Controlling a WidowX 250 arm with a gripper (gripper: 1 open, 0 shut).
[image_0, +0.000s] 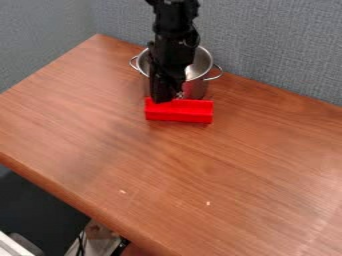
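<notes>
A red block-like object (181, 112) lies on the wooden table in front of a steel pot (198, 72) with two side handles. My black gripper (166, 98) hangs over the red object's back left part, in front of the pot, hiding part of it. Its fingertips are too dark and small to tell whether they are apart or closed, or whether anything is between them.
The wooden table (171, 185) is bare in front and to both sides. Grey panels (278, 55) stand behind it. Cables and a pale object lie off the table's lower left edge.
</notes>
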